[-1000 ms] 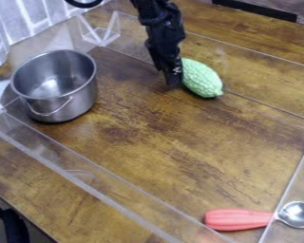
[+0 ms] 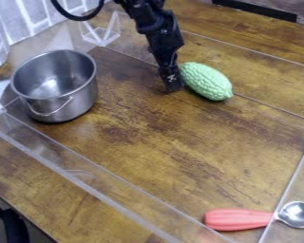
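The black robot gripper [image 2: 171, 78] hangs low over the wooden table at the top centre of the camera view, just left of a pale green bumpy vegetable [image 2: 205, 82], which looks like a bitter melon or a toy one. Its fingertips are at or very near the vegetable's left end; whether they touch it or are open or shut is too small and dark to tell. A steel pot [image 2: 53, 87] stands at the left.
A red-handled scoop [image 2: 237, 218] lies at the bottom right. Clear plastic barriers [image 2: 91, 185] run along the table's edges. The middle of the wooden surface [image 2: 167, 152] is clear.
The gripper has shifted and come lower since about a second ago. The green vegetable has moved slightly to the right. The pot and scoop are unmoved.
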